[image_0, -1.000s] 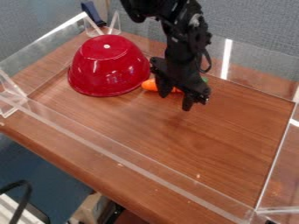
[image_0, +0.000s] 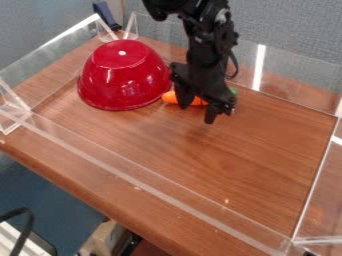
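My black gripper (image_0: 201, 100) hangs from the top of the view over the back middle of the wooden table (image_0: 187, 180), its fingers low near the tabletop. Behind them lies an orange carrot-like object (image_0: 173, 97), partly hidden, with a bit of green at its right end. A red upturned bowl (image_0: 120, 72) sits just to the left of the gripper. Whether the fingers are open or shut, or hold anything, I cannot tell.
Clear acrylic walls border the table. The front and right of the tabletop are bare. A grey wall stands behind, and a cable shows at the lower left beyond the table's edge.
The gripper has shifted very slightly, its fingertips still beside the orange object. The bowl has not moved.
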